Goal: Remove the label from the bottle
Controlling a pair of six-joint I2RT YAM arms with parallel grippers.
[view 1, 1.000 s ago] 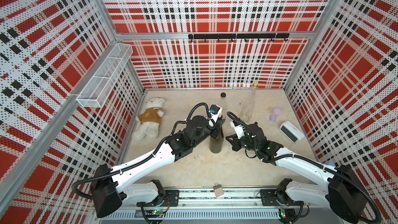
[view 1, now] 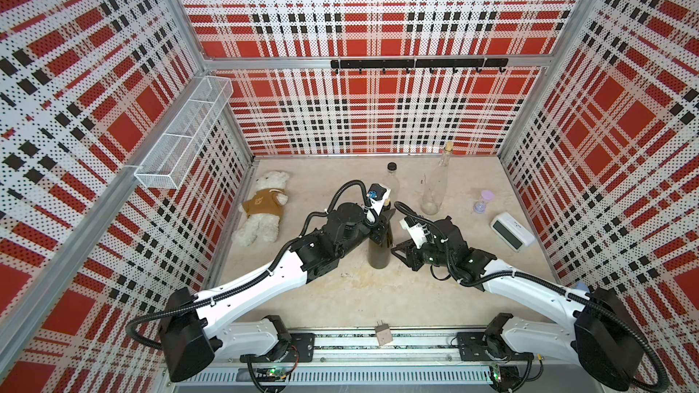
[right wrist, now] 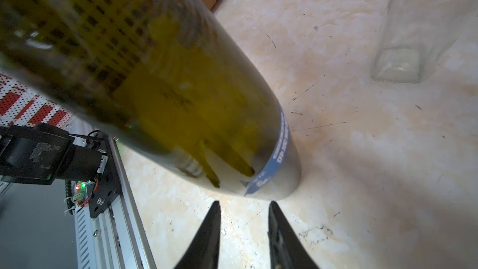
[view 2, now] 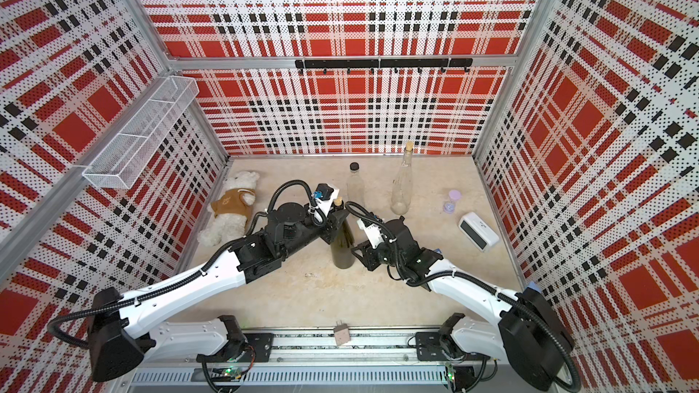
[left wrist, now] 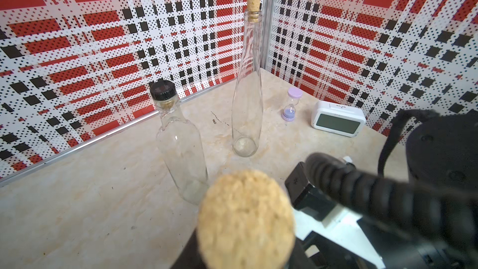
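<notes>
A dark green, cork-topped bottle [view 1: 378, 253] stands mid-table, with my left gripper [view 1: 382, 219] shut on its upper part; the cork [left wrist: 245, 219] fills the lower left wrist view. In the right wrist view, a narrow blue label with white lettering [right wrist: 269, 164] wraps low around the bottle [right wrist: 189, 84], near its base. My right gripper is part open, its fingertips just short of the bottle's bottom on the near side, nothing between them.
Behind stand a clear black-capped bottle [left wrist: 181, 154] and a tall clear corked bottle [left wrist: 246, 94]. A small hourglass [view 1: 480, 206] and white clock [view 1: 513, 231] sit right; a teddy bear [view 1: 258, 211] lies left. The near tabletop is mostly clear.
My right gripper has shifted slightly left toward the lower part of the green bottle since about a second ago. The left arm and the bottle look unchanged.
</notes>
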